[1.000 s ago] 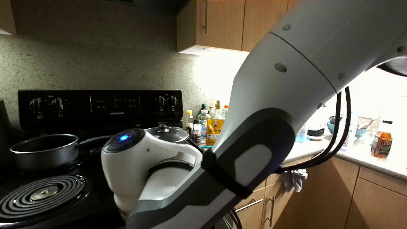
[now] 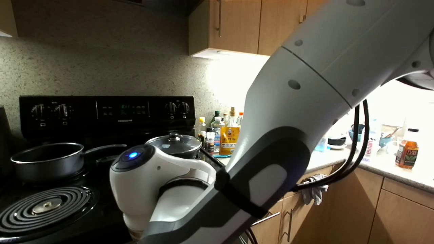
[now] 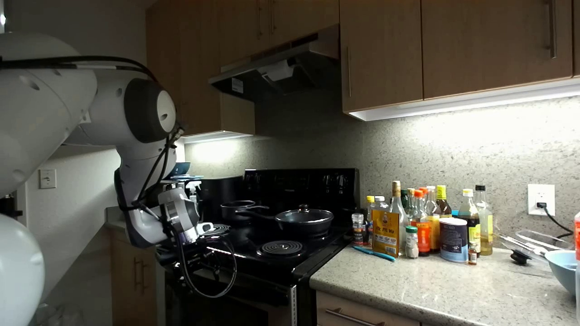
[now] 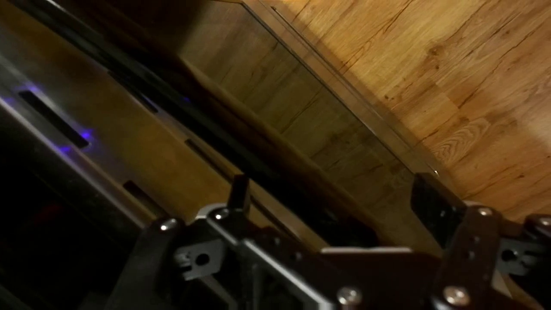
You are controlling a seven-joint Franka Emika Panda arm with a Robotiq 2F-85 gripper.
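My gripper stands open in the wrist view, its two dark fingers wide apart and nothing held between them. It points down along the front of the black stove (image 3: 321, 266). Below and between the fingers run a slotted metal strip (image 4: 103, 150) and a dark reflective panel (image 4: 310, 119) of the oven front; whether a finger touches either, I cannot tell. In the second exterior view the gripper is a dark shape at the stove's front left, partly lost in shadow. The first exterior view shows only the white arm (image 2: 134, 183) above it.
On the stovetop sit an open pot (image 2: 48, 168) and a lidded pan (image 3: 304, 222). Bottles and jars crowd the counter (image 3: 369, 271) to the right. Wooden floor (image 4: 465, 77) lies clear before the oven. A cable (image 3: 234, 271) loops beside the wrist.
The white wrist housing has sunk slightly in the first exterior view, and the upper arm has shifted a little left. Pots and bottles stand where they were.
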